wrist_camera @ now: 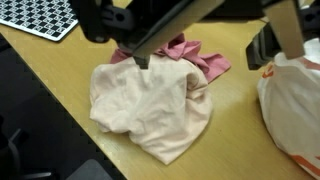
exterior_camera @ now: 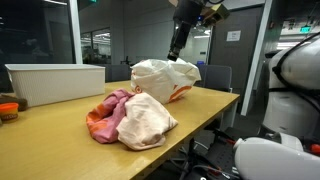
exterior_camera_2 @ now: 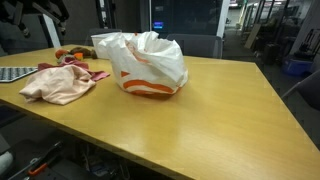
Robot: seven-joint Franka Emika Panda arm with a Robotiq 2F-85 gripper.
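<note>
A pale pink cloth (exterior_camera: 147,122) lies crumpled near the table's front edge. Against its far side is a darker pink cloth (wrist_camera: 207,64), also bunched up. A white plastic bag with orange print (exterior_camera_2: 150,62) stands on the table, apart from the cloths in the wrist view. My gripper is open, high above the table, with nothing between its fingers. Looking down from the wrist, the pale cloth is below and to the left of the gap, and the bag at the right edge.
A long white box (exterior_camera: 55,82) sits at the back left of the table. A tub with an orange lid is at the left edge. A white grid-like panel (wrist_camera: 38,15) lies beyond the pale cloth. The wooden table (exterior_camera_2: 220,105) is clear right of the bag in exterior view 2.
</note>
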